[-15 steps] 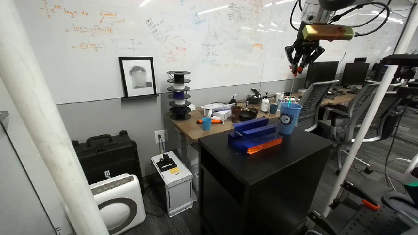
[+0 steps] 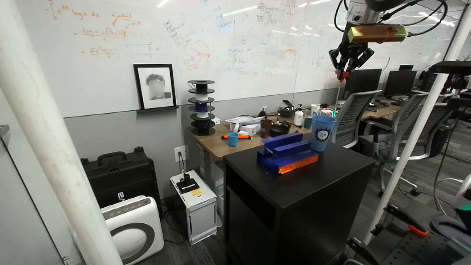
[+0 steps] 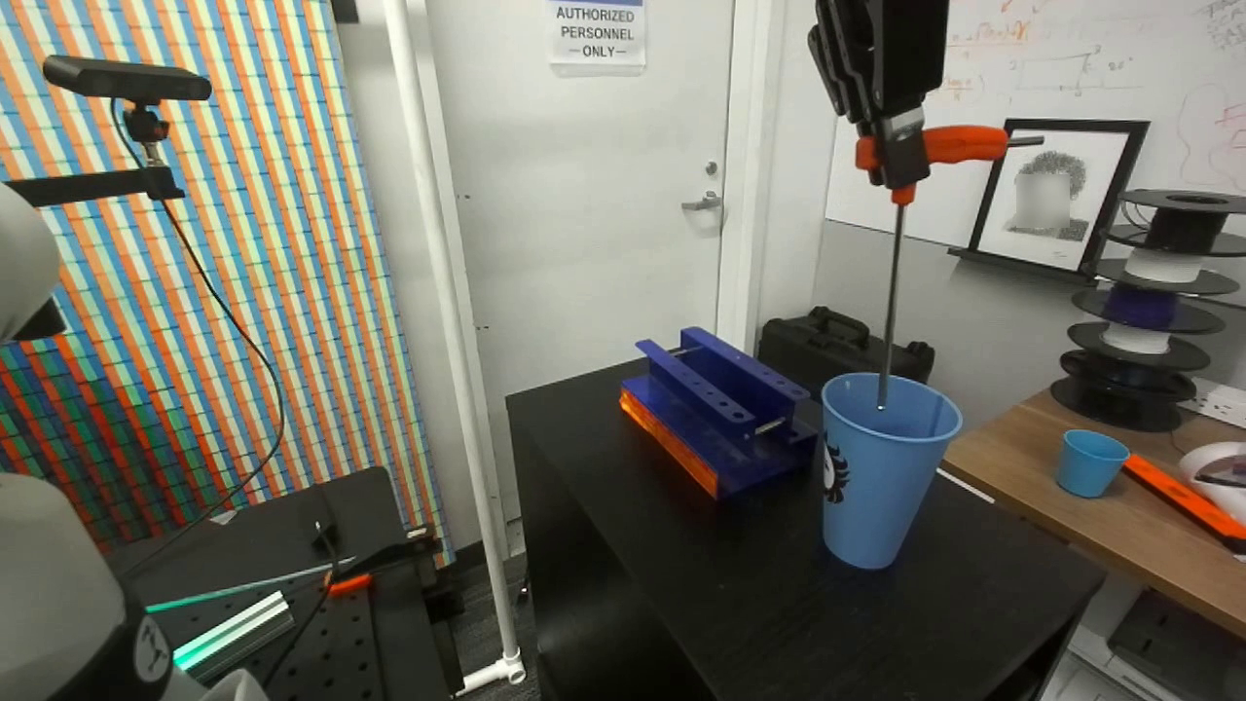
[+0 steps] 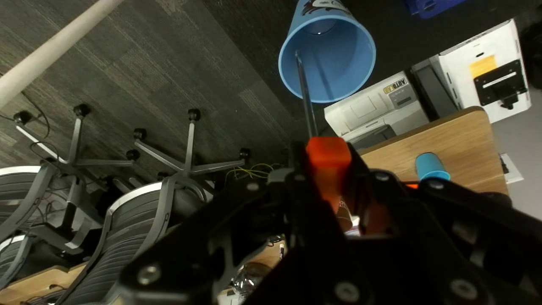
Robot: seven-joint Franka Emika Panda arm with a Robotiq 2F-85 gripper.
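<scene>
A T-handle hex key with a red-orange handle [image 3: 965,144] and long metal shaft [image 3: 894,292] hangs from my gripper [image 3: 897,158], which is shut on the handle. The shaft points down and slightly tilted. Below it, a light blue cup [image 3: 884,491] with a dark printed emblem stands upright on the black cabinet top [image 3: 701,561]. In the wrist view the shaft's tip shows against the mouth of the cup [image 4: 350,61], towards one side. From the first exterior view the tip appears level with the rim, at the right; how deep it is, I cannot tell.
Beside the cup sits a blue channel-shaped fixture [image 2: 287,150] with an orange front edge. A wooden desk [image 2: 247,143] behind carries a small blue cup [image 2: 232,139] and clutter. Office chairs [image 2: 353,115] stand beyond; a white pole [image 2: 406,145] rises at the right.
In the first exterior view, my gripper and the key have shifted right, the tip now nearer the rim's right side. The cup sits slightly further left than before.
</scene>
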